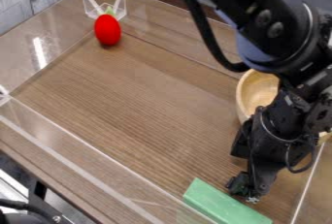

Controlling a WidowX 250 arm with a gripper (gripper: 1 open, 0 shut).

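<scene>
My dark gripper [249,181] is low over the wooden table [130,102] on the right, its fingertips just above and behind a mint-green rectangular block [223,205] at the bottom edge. Its fingers look open, with nothing seen between them, though the dark parts overlap. A tan round bowl [254,90] sits behind the gripper, mostly hidden by the arm.
A red oval object [108,30] stands at the back left, with a white winged item [104,3] behind it. The middle and left of the table are otherwise clear.
</scene>
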